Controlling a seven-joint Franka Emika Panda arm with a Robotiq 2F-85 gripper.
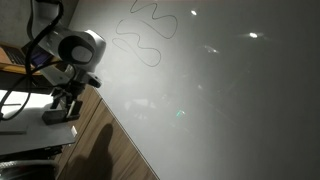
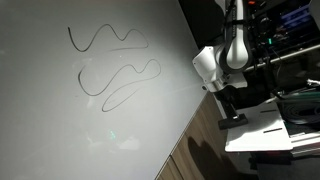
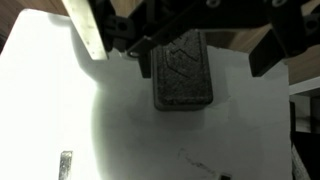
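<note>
A dark block, seemingly a whiteboard eraser, lies on a white surface. My gripper is open around it in the wrist view. The left finger is close along the block's left side, while a wider gap separates the right finger from it. In exterior view 1 the gripper is low at the block; contact is too dark to make out. Exterior view 2 has the block just below the fingers. Wavy dark lines run across the whiteboard.
The whiteboard fills most of exterior view 1, tilted in the picture. Wood-like panelling lies between it and the white surface. A small dark object is on that surface at the lower left, and cables hang near the arm.
</note>
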